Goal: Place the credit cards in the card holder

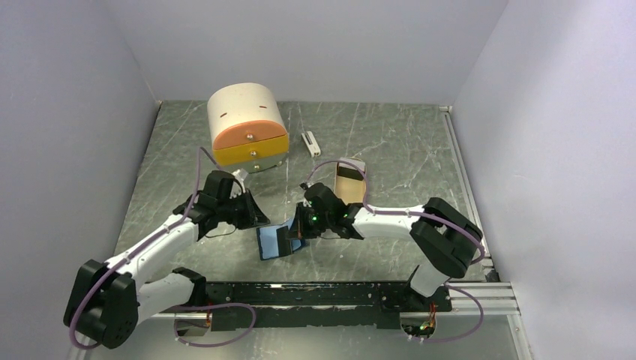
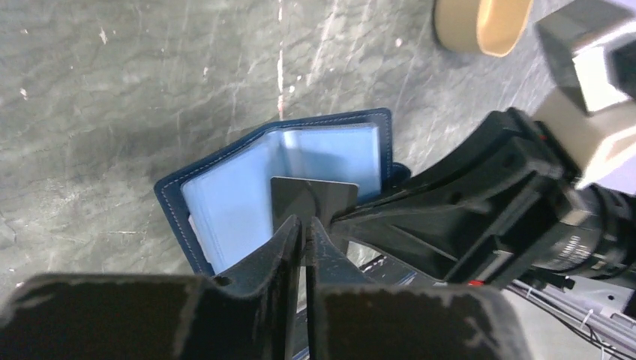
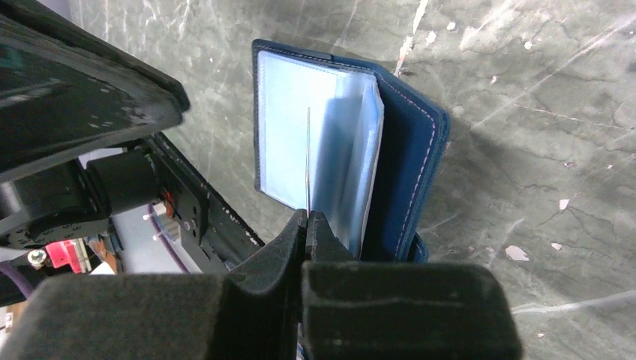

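The open card holder, navy with light-blue pockets, lies on the table at front centre. My right gripper is shut on a thin black card, seen edge-on in its own view and lying over the blue pockets. My left gripper is just left of and above the holder in the top view, fingertips close together at the card's lower part in its wrist view; whether anything is between them is unclear.
A rounded chest with drawers stands at back left, a white narrow object beside it. A tan box lies behind my right gripper. The table's right part is clear.
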